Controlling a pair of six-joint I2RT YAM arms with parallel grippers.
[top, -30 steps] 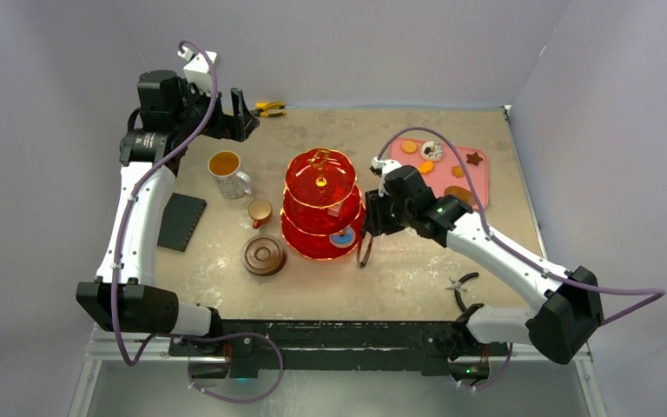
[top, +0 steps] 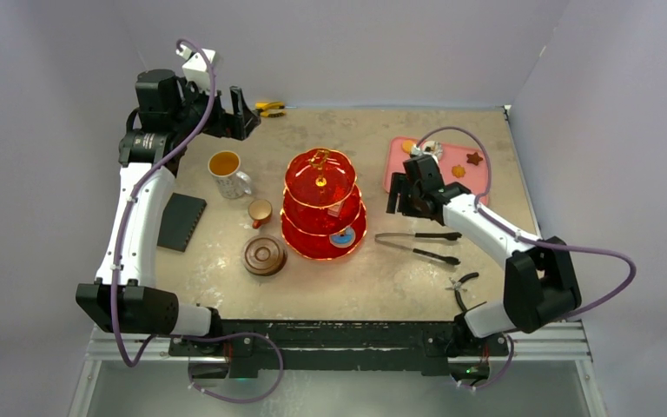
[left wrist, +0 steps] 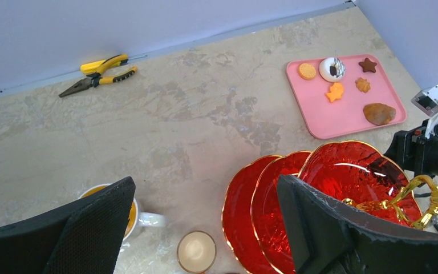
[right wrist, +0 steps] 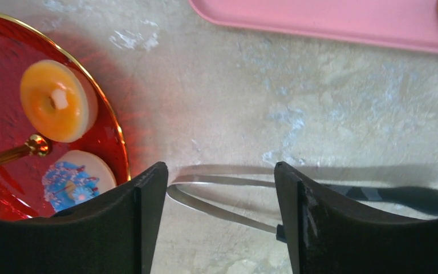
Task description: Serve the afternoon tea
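Over the table's right half, my right gripper is part open with its fingers apart and nothing held. The metal tongs (top: pixel 417 245) with black handles lie on the table below it. A three-tier red stand (top: pixel 320 178) with gold rims stands mid-table; an orange-glazed donut (right wrist: pixel 58 101) and a blue-topped one (right wrist: pixel 78 180) sit on its plates. On the pink tray (left wrist: pixel 303 108) are a white donut (left wrist: pixel 332 69), several small cookies and a brown pastry (left wrist: pixel 379 113). My left gripper (top: pixel 244 115) hangs open and empty above the back left.
A mug (top: pixel 229 176) of orange drink, a small cup (top: pixel 260 212), a brown lidded pot (top: pixel 264 254) and a dark notebook (top: pixel 181 221) occupy the left side. Yellow pliers (top: pixel 270 109) lie at the back wall, other pliers (top: pixel 461 290) at front right. Bare table shows between stand and tray.
My right gripper has drawn away from the stand toward the tray and let go of the tongs; they now lie flat on the table. The left arm stayed still.
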